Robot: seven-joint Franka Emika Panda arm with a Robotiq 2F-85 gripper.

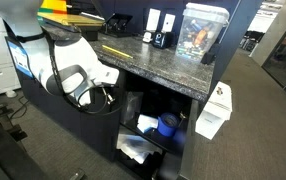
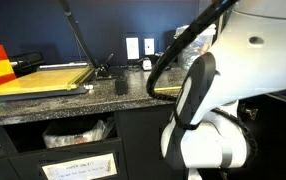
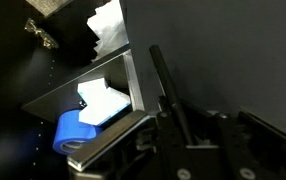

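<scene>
My white arm (image 1: 68, 70) reaches down in front of the dark cabinet, left of its open compartment. In the wrist view the gripper appears shut on a thin dark bar (image 3: 163, 75), which juts out over a plain dark grey panel (image 3: 223, 50). What the bar belongs to cannot be told in this dim light. In the exterior views the arm and its black cables hide the fingertips.
The open compartment holds a blue tape roll (image 1: 168, 123) and white papers (image 1: 135, 148). Above, the speckled countertop (image 1: 168, 70) carries a clear bin (image 1: 198, 32) and a yellow stick (image 1: 116, 51). A white box (image 1: 215, 110) stands right of the cabinet.
</scene>
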